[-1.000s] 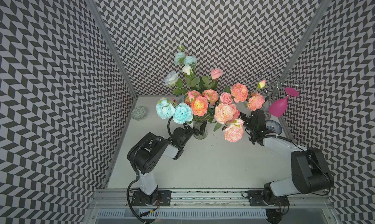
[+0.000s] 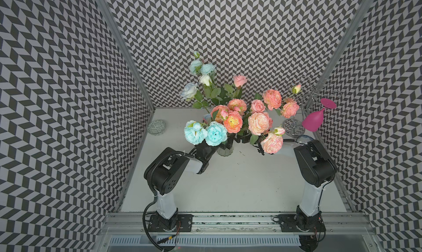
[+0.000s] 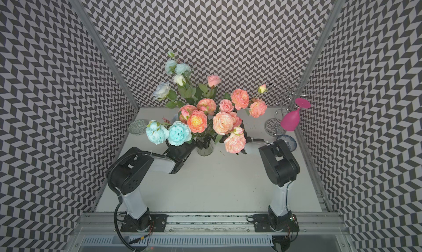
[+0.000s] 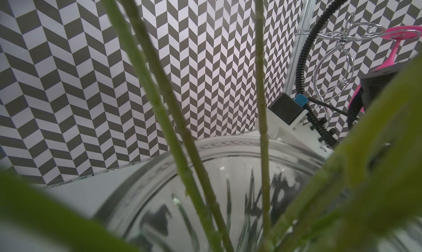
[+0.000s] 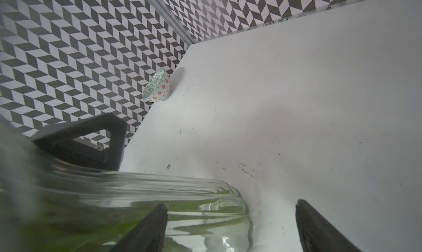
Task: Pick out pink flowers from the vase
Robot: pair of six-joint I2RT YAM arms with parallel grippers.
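Observation:
Pink and coral flowers (image 2: 260, 122) crowd the middle and right of the bouquet in both top views. Blue flowers (image 2: 216, 133) sit to their left. All stand in a clear glass vase (image 3: 205, 147), mostly covered by blooms; green stems (image 4: 262, 120) rise from its mouth in the left wrist view. My left gripper (image 2: 219, 144) is open beside the vase, its fingers largely hidden under blossoms. The right gripper has its fingertips apart; the vase body lies across its left fingertip in the right wrist view. No stem lies between the right fingers.
A wire rack with a pink glass (image 2: 313, 120) stands right, near a blue-patterned dish (image 3: 287, 143). At far left is a small bowl (image 2: 156, 127). The front of the white table (image 2: 246, 186) is clear.
My right arm has swung inward and its gripper has gone under the pink blooms. The pink and blue flowers have shifted slightly. The left arm has barely moved.

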